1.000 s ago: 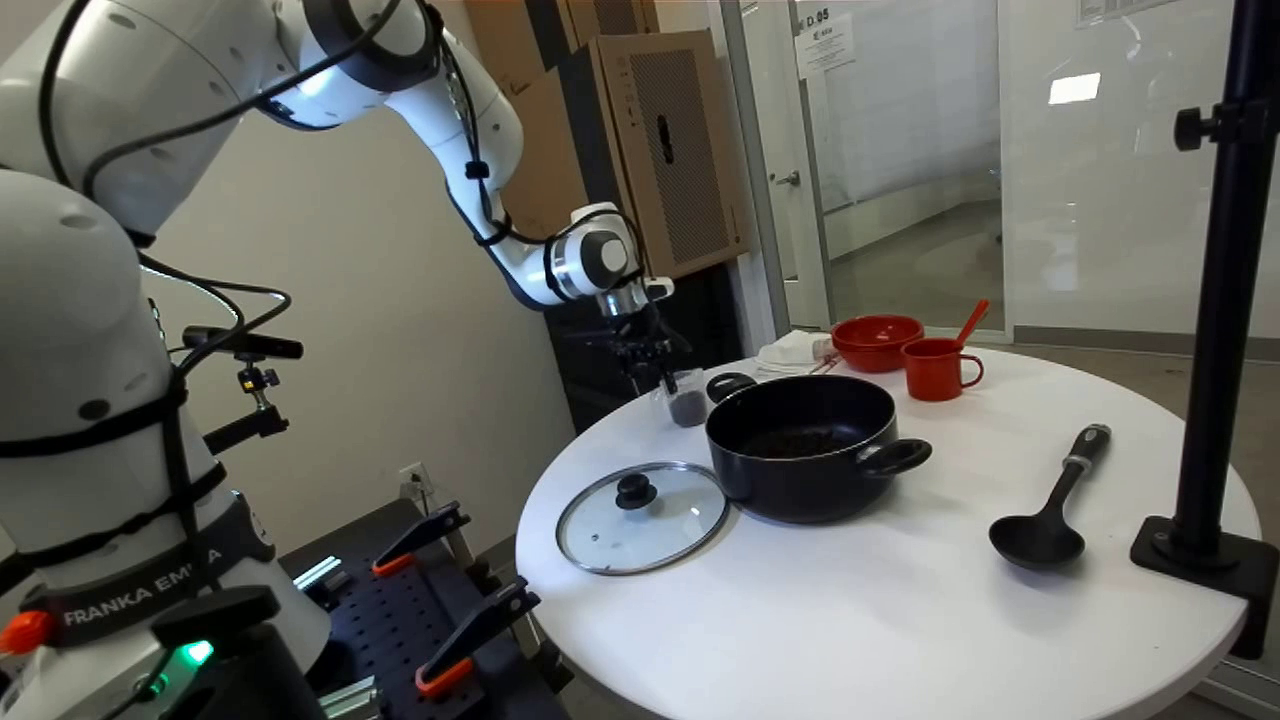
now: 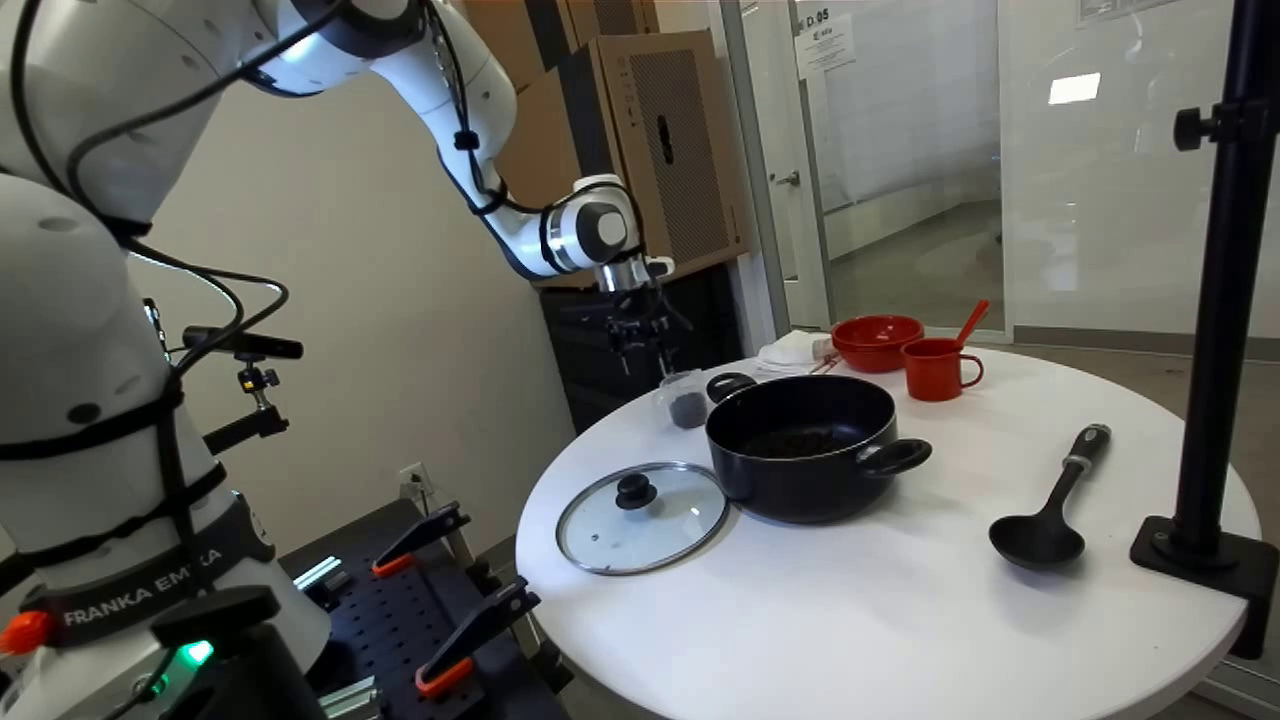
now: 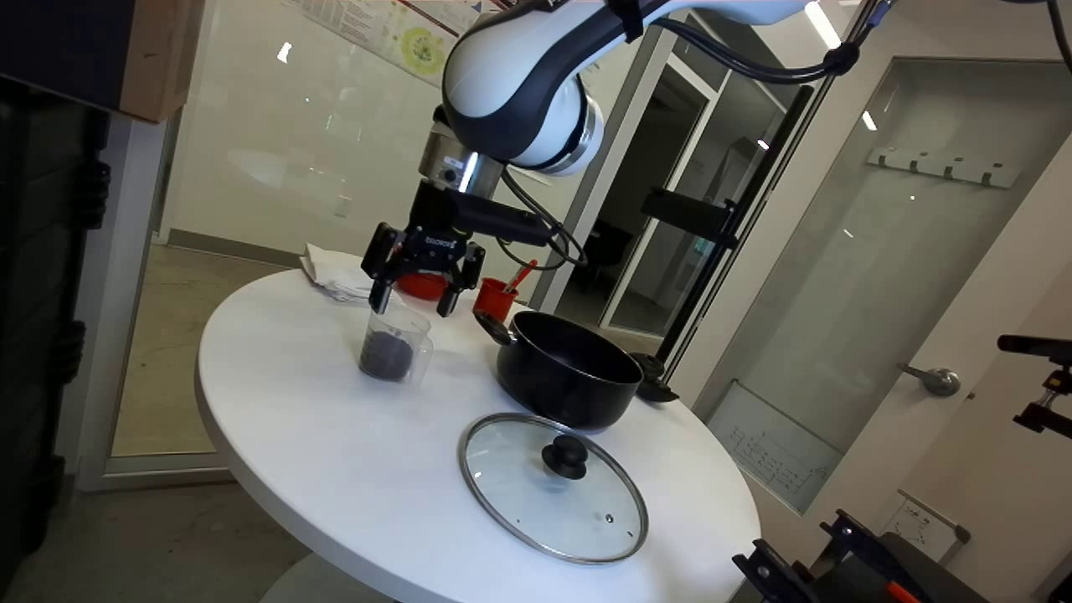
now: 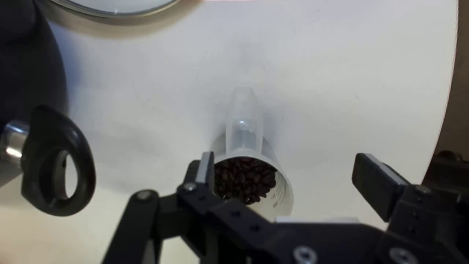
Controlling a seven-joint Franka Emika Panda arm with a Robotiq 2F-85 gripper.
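Note:
Dark beans fill the lower part of a clear measuring cup point(image 3: 388, 347), which stands upright on the white table. Just above its rim is my gripper point(image 3: 414, 305), open and pointing down, in exterior view 2. From the wrist view, the cup point(image 4: 281, 198) lies between the spread fingers, nearer the left finger point(image 4: 203, 169), and its handle points away from the gripper. Beside the cup stands a black pot point(image 2: 801, 450) with dark contents at its bottom. The glass lid point(image 2: 642, 518) with a black knob rests flat on the table in front.
A red bowl point(image 2: 877, 342), a red mug point(image 2: 939, 368) with a red utensil and a white cloth point(image 2: 792, 350) sit at the back. A black ladle point(image 2: 1046, 528) lies on the right near a black stand point(image 2: 1203, 360). The table's front middle is bare.
My gripper has risen a little from lower down at the cup. The cup, pot and lid appear where they were.

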